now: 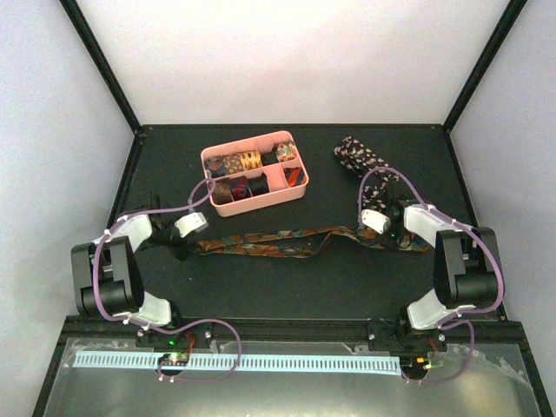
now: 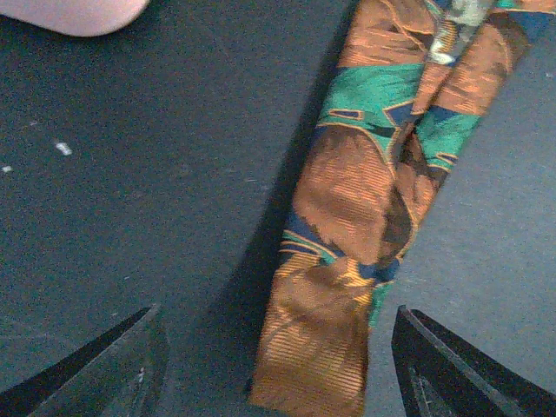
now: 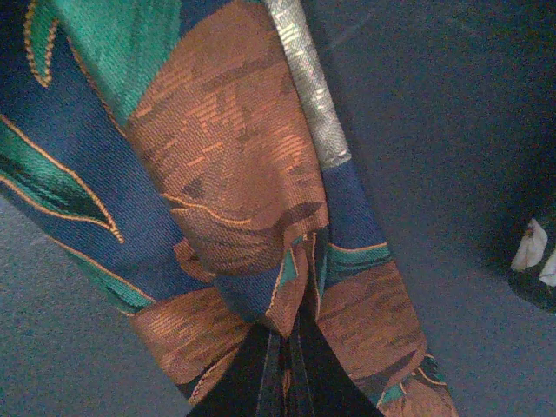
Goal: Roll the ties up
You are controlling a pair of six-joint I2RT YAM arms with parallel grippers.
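Note:
A long tie patterned in brown, green and blue (image 1: 261, 245) lies stretched across the dark table, loosely doubled along its middle. At its left end, my left gripper (image 1: 184, 252) is open. In the left wrist view, the tie's folded brown end (image 2: 317, 339) shows between the spread fingers, apart from both. My right gripper is shut on a pinched fold of the tie (image 3: 234, 165) near its right end. The arm partly covers that end from above. Behind the right gripper lies a second tie, black with a pale floral pattern (image 1: 356, 156).
A pink divided box (image 1: 257, 201) stands behind the striped stretch of tie, holding several rolled ties (image 1: 250, 160). One compartment shows bare floor. Table space in front of the long tie is clear.

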